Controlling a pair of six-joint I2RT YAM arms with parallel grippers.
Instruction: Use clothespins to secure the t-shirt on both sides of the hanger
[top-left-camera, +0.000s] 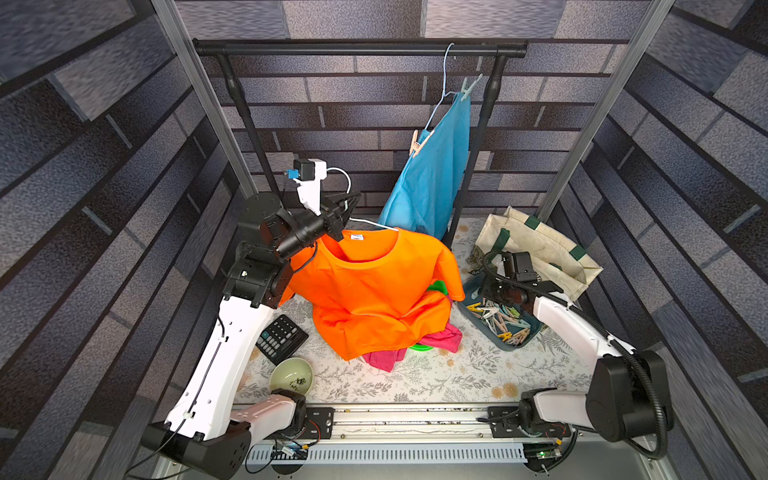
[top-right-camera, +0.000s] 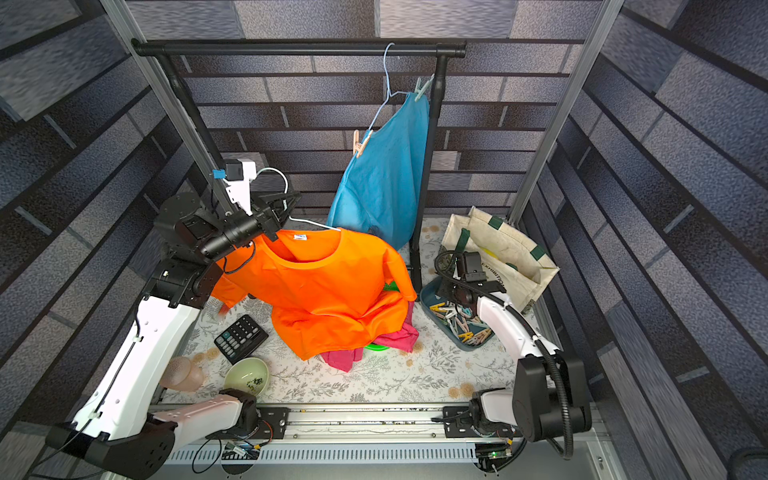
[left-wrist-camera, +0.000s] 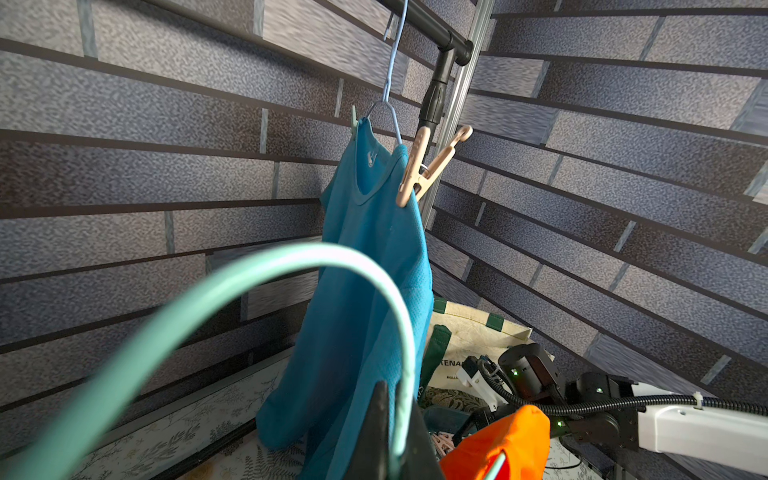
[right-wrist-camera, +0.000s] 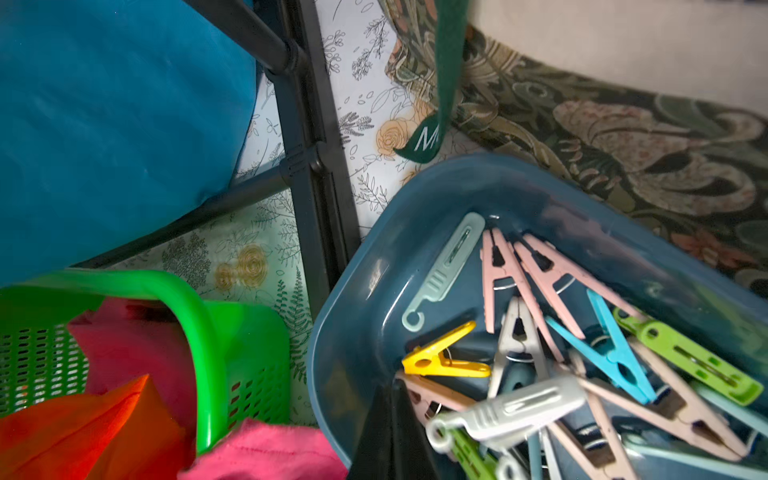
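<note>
My left gripper is shut on the pale hanger, whose curved hook arches up in front of the left wrist camera. From that hanger the orange t-shirt hangs, its lower part draped over pink cloth. No clothespin shows on the visible parts of its shoulders. Over the blue-grey basin of clothespins, my right gripper points down, shut, with nothing seen between its fingers. Under and around its tips lie a yellow clothespin, a whitish one and several others.
A blue shirt hangs on the rack's bar, pinned at both shoulders. Behind the basin stands a cloth bag; left of it sits a green basket. A calculator and bowl occupy the left front. Front middle is clear.
</note>
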